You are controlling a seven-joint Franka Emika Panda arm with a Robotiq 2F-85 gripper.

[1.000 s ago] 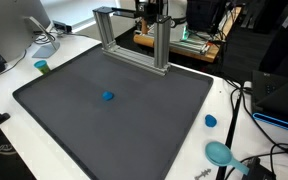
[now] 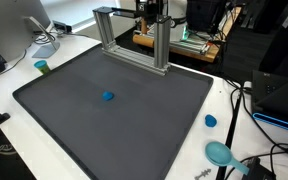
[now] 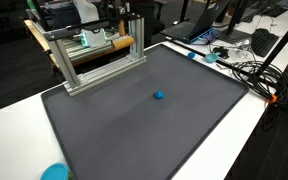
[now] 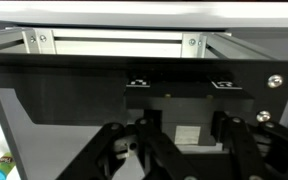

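In the wrist view my gripper is at a long black bar [image 4: 59, 75] that crosses the picture. Its dark fingers stand some way apart, shut on a dark block-like part at the bar. Dark on dark, the exact contact is hard to make out. A small blue object [image 2: 107, 96] lies on the grey mat [image 2: 134, 125]; exterior view 2 shows the same blue object [image 3: 159, 95] from the other side.
An aluminium frame [image 2: 134, 58] stands at the mat's back edge. Beside the mat are a greenish cup [image 2: 42, 67], a blue piece [image 2: 211, 121] and a turquoise ladle-like item [image 2: 222, 154]. Cables lie at the right. Most of the mat is clear.
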